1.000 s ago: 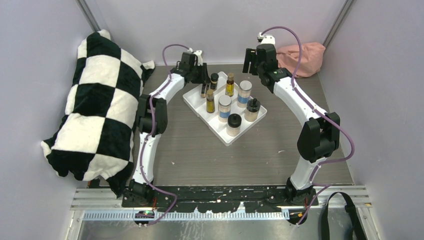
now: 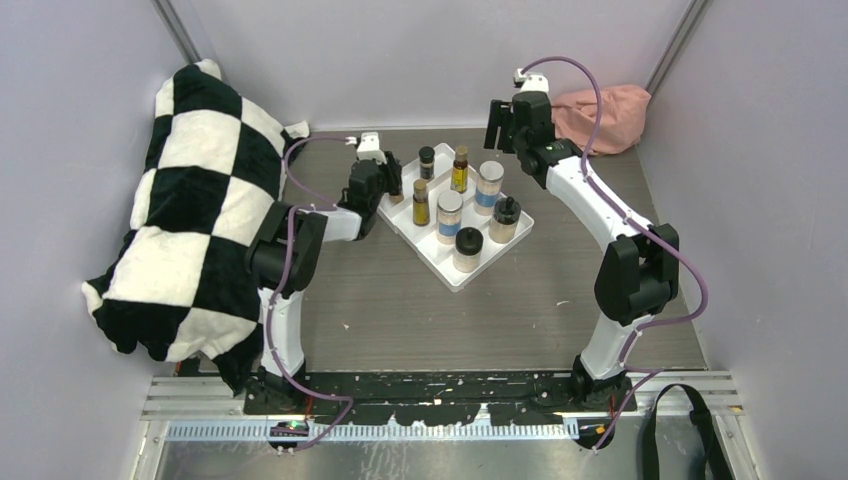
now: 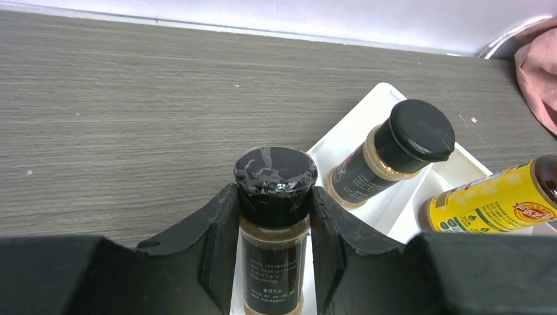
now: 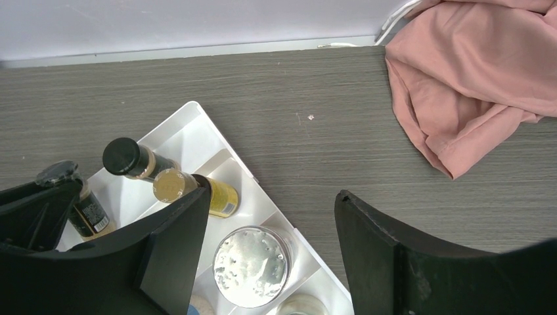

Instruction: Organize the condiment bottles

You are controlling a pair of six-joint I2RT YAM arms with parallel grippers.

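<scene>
In the left wrist view, a dark-labelled bottle with a black cap (image 3: 272, 177) stands between the fingers of my left gripper, which press both sides of its cap. It is at the left corner of the white tray (image 2: 440, 272). A second black-capped bottle (image 3: 394, 151) and a yellow-labelled bottle (image 3: 492, 200) stand in the tray behind it. Another brown bottle (image 2: 421, 205), two clear-topped jars (image 2: 450, 215) and two black-lidded jars (image 2: 467, 250) fill other places. My right gripper hangs open and empty above the tray's upper right side.
A pink cloth (image 2: 600, 118) lies at the back right. To the left rests a checkered cushion (image 2: 200, 210). Bare table (image 2: 430, 330) lies in front of the tray and to its right.
My left gripper has moved left and toward the front, and the black-capped bottle has shifted with it, away from the second one, toward the tray's left corner. The right arm has barely moved.
</scene>
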